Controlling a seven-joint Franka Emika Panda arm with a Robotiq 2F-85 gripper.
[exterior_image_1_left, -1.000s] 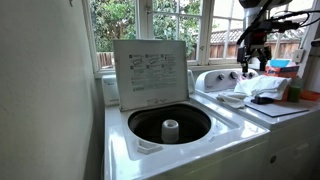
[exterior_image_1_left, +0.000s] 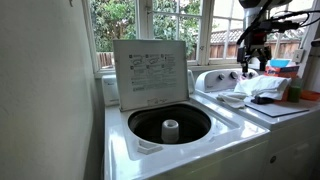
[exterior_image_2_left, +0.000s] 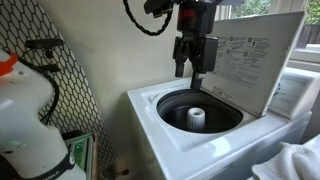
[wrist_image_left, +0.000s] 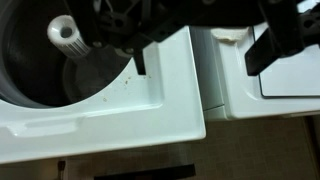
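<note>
A white top-loading washing machine (exterior_image_1_left: 140, 155) stands with its lid (exterior_image_1_left: 152, 72) raised. Inside its round dark tub (exterior_image_2_left: 221, 113) is a pale central agitator (exterior_image_2_left: 196, 120); I can make out no laundry in there. My gripper (exterior_image_1_left: 255, 64) hangs at the upper right of exterior view 1, above the neighbouring machine's side. Its fingers are apart and nothing shows between them, so it is open. In the wrist view the gripper is over the washer's front corner, with the agitator (wrist_image_left: 68, 38) at the upper left.
To the right, a second white machine (exterior_image_1_left: 285, 111) carries a white cloth (exterior_image_1_left: 262, 87), a green container (exterior_image_1_left: 294, 92) and an orange-and-blue box (exterior_image_1_left: 281, 69). Windows (exterior_image_1_left: 178, 25) line the back, and a wall (exterior_image_1_left: 45, 90) closes off the left.
</note>
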